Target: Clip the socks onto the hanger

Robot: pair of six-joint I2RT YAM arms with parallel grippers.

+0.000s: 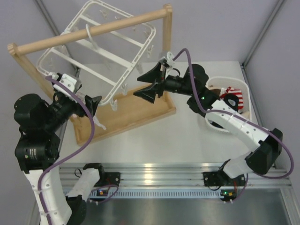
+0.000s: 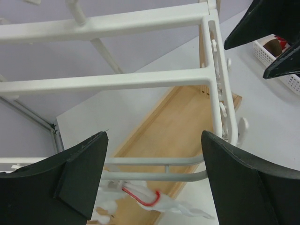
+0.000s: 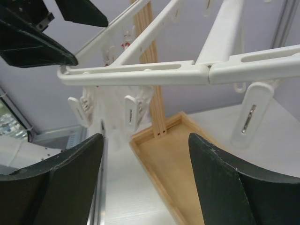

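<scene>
The white hanger hangs tilted from a wooden bar, with small clips along its edges. At its near left corner, my left gripper stands open, its fingers apart on either side of the frame's end. A white sock with a red stripe hangs below that end, partly hidden by the hanger; how it is held cannot be told. In the right wrist view, white sock cloth shows behind two clips. My right gripper is open and empty, just right of the hanger's near edge.
Several socks lie in a white basket at the right, including a red-and-white striped one. The wooden stand's post rises close behind my right gripper. Clear table lies in front of the wooden base.
</scene>
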